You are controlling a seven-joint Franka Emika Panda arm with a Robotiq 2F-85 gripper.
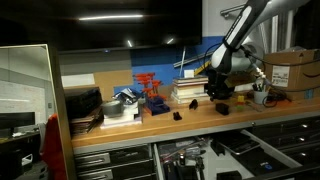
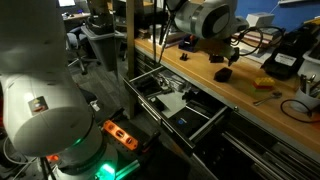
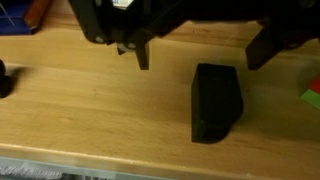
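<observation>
A black block-like object (image 3: 215, 103) lies on the wooden bench (image 3: 100, 100). In the wrist view it sits just below and right of the middle of the gap between my fingers. My gripper is open, and nothing is between its fingers. Exterior view 2 has the same dark object (image 2: 223, 74) on the bench top near the open drawer, with the arm's wrist above and behind it. From exterior view 1 the black object (image 1: 222, 108) shows close below the gripper.
Below the bench edge stands an open drawer (image 2: 185, 120) with several tools inside. A yellow item (image 2: 265, 83) lies along the bench, and a spoon-like tool (image 2: 268, 98) beside it. Stacked books (image 1: 190, 90) stand at the back. The bench's left part holds a silver roll of tape.
</observation>
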